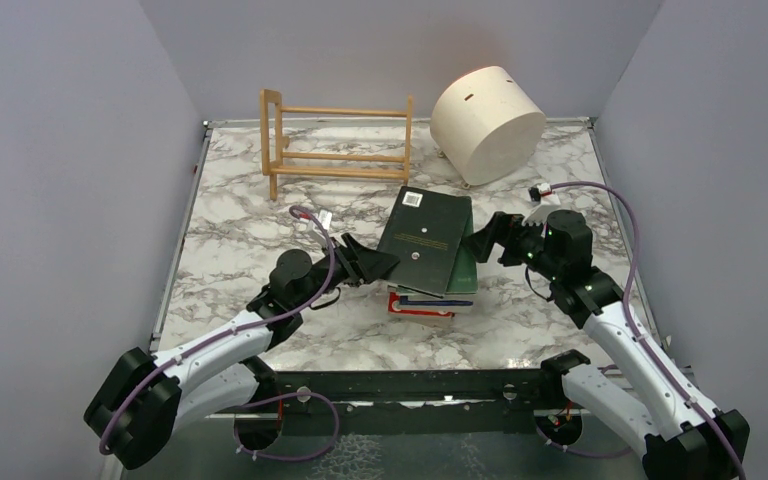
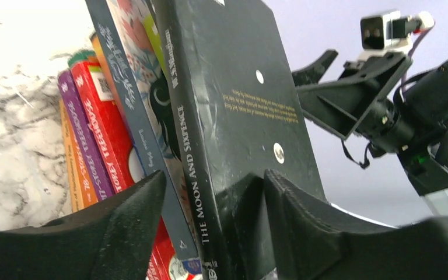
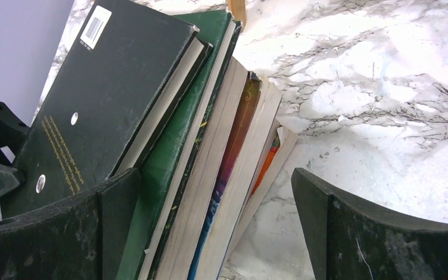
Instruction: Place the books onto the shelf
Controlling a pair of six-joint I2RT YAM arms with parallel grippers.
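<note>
A black book (image 1: 422,240), its spine reading THE MOON AND SIXPENCE (image 2: 191,169), lies on a stack of books with a green book (image 3: 195,81) directly under it and red, purple and other books (image 2: 99,122) below. My left gripper (image 1: 380,265) is at the book's left edge, its fingers either side of the spine in the left wrist view; whether they grip it is unclear. My right gripper (image 1: 485,245) stands open at the stack's right side, its fingers apart around the right edges of the books in the right wrist view.
A wooden rack (image 1: 335,170) stands at the back left. A large cream cylinder (image 1: 485,130) lies at the back right. The marble table (image 1: 230,230) is clear to the left and at the front right.
</note>
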